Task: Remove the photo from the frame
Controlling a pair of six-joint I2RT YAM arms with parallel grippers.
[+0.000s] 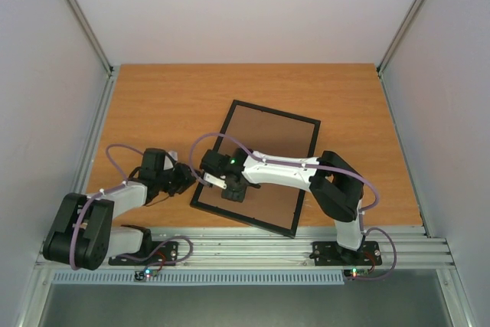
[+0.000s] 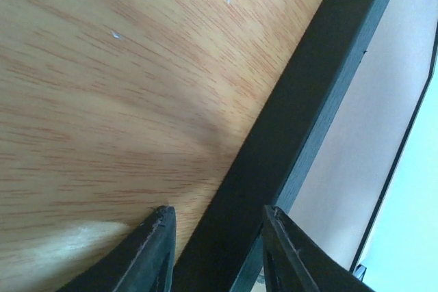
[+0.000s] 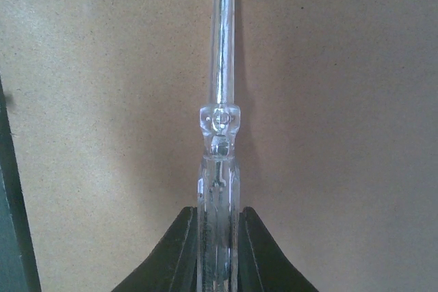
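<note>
The dark picture frame (image 1: 276, 112) lies face down on the table, its brown backing (image 1: 269, 132) upward. My left gripper is low at the frame's left edge, part open, fingertips either side of the dark border (image 2: 287, 135); whether they touch it is unclear. My right gripper is over the backing, its fingers on either side of a clear-handled screwdriver (image 3: 220, 135) that points away from the wrist; whether they grip it firmly is hard to tell. The right arm covers much of the backing in the top view.
Bare wooden table (image 1: 168, 97) is free at the back and right of the frame. Pale walls (image 1: 436, 143) bound both sides, with a metal rail along the front edge.
</note>
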